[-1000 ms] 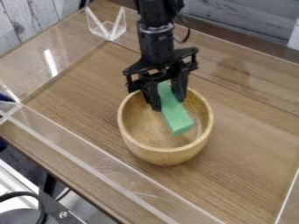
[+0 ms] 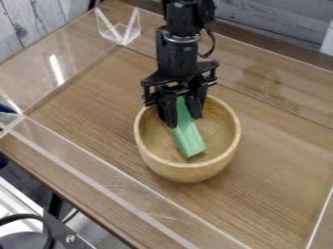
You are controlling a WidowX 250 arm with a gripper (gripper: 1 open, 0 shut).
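Note:
A black robot arm reaches down from the top centre, its gripper (image 2: pixel 178 98) low over a tan wooden bowl (image 2: pixel 205 167) in the middle of the view. A green elongated object (image 2: pixel 190 137) stands tilted inside the bowl, its upper end between or just under the dark fingers. I cannot tell whether the fingers grip it, as they overlap its top.
The bowl sits on a wooden table (image 2: pixel 72 117). Clear acrylic pieces lie at the top left and left edge. A black cable is at the bottom left. The right side of the table is clear.
The arm and gripper have shifted slightly right and a little down. The green object's lower end has moved left and a little down, and it now sits further left in the bowl.

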